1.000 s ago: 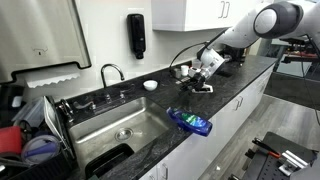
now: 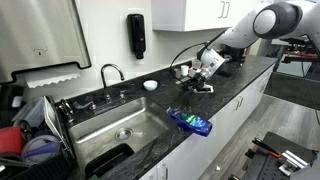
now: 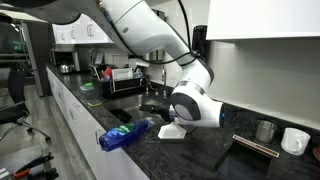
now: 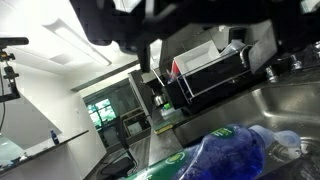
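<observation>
A blue bottle (image 2: 190, 122) lies on its side along the front edge of the dark counter. In exterior view 2 the same bottle (image 3: 124, 133) sits to the left of the arm, its long side near the edge. Across the bottom of the wrist view, the blue bottle (image 4: 225, 155) shows a green part, with a clear piece at its right end. My gripper (image 3: 158, 110) is held above the counter close to the bottle and apart from it. In the wrist view the dark gripper fills the upper part, open, with nothing between its fingers.
Beside the bottle is a metal sink (image 2: 122, 130) with a tall faucet (image 2: 112, 74). A white bowl (image 2: 150, 85) rests behind it. Near the wall stand a metal cup (image 3: 265, 131) and a white mug (image 3: 294, 141). A dish rack (image 3: 124, 80) stands beyond the sink.
</observation>
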